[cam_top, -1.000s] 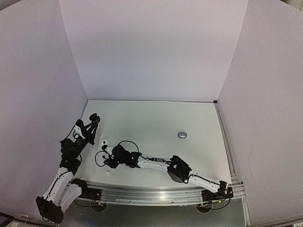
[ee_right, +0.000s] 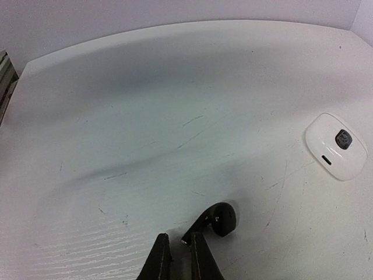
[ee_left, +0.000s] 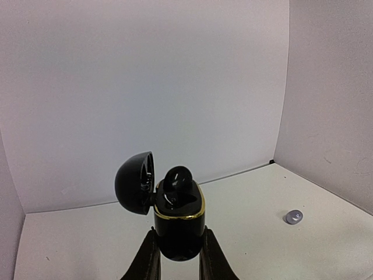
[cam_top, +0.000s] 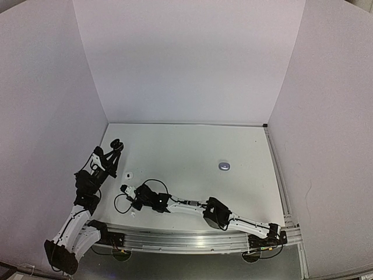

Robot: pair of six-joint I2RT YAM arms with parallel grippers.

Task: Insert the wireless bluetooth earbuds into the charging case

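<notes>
In the left wrist view, my left gripper is shut on a glossy black charging case point(ee_left: 182, 239) with a gold rim. The case's lid stands open to the left, and a black earbud point(ee_left: 178, 178) sits in it. This case also shows in the top view point(cam_top: 119, 147), raised at the far left. Another black earbud point(ee_right: 222, 219) lies on the table in the right wrist view, its stem pointing down-left. My right gripper is open just short of it, with the stem's end by the right finger point(ee_right: 199, 248).
A white rounded case point(ee_right: 335, 146) lies on the table beyond the loose earbud, to the right. A small lavender-grey case point(cam_top: 224, 166) rests right of centre. Much of the table's middle and back is bare.
My right arm has shifted slightly to the left over the table, its gripper end near the white case. The left arm and the black case have stayed in place.
</notes>
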